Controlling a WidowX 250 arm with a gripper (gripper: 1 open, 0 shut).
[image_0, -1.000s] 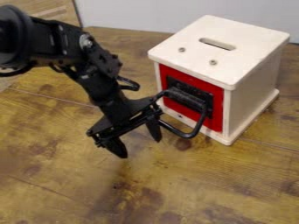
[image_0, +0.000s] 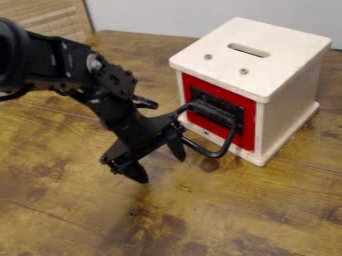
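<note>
My black gripper (image_0: 158, 163) hangs low over the wooden floor, left of and in front of a cream wooden box (image_0: 282, 120). Its two fingers are spread apart with nothing visible between them. The box has a red front panel (image_0: 247, 145) with a black fitting (image_0: 214, 113) on it, and a slot and two round holes on top. A bent black tube runs from the gripper's area up to that fitting; whether it belongs to the arm or the box is hard to tell.
Bare wooden floor (image_0: 187, 220) fills the front and right. A light wooden board (image_0: 54, 14) stands at the back left, and a white wall (image_0: 160, 15) is behind.
The arm and gripper have shifted very slightly down or left since a second ago; the box is unchanged.
</note>
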